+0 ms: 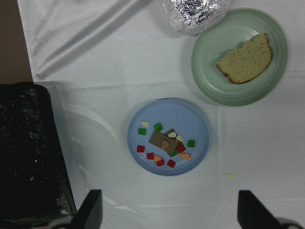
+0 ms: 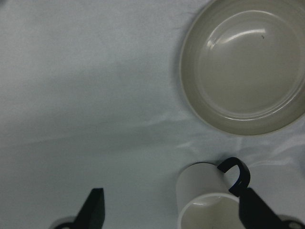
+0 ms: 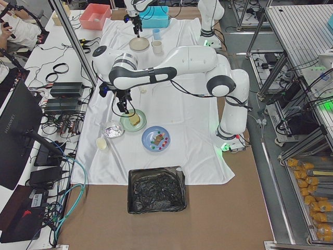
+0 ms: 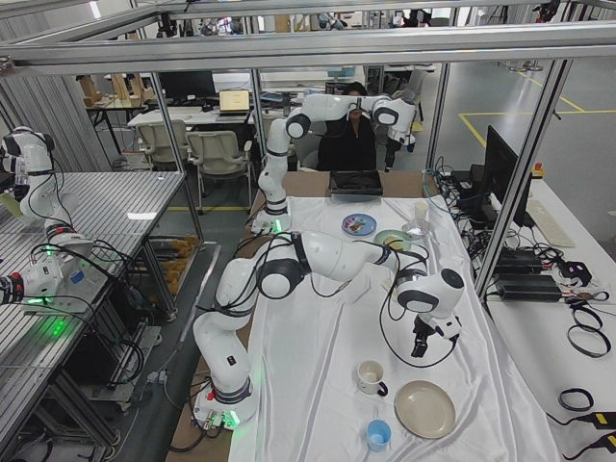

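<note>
My left gripper is open and empty, high above a blue plate (image 1: 143, 121) with small coloured pieces and brown slabs, and a green plate (image 1: 214, 86) with a bread slice (image 1: 245, 62). My right gripper stands open above the cloth beside a white mug (image 2: 195, 183) with a black handle and a beige plate (image 2: 243, 62).
A foil-covered bowl (image 1: 193, 12) sits beside the green plate, and a pale cup (image 3: 101, 144) nearby. A black-lined tray (image 1: 28, 152) stands at one end, a blue cup (image 4: 378, 435) near the mug. The middle cloth is mostly clear.
</note>
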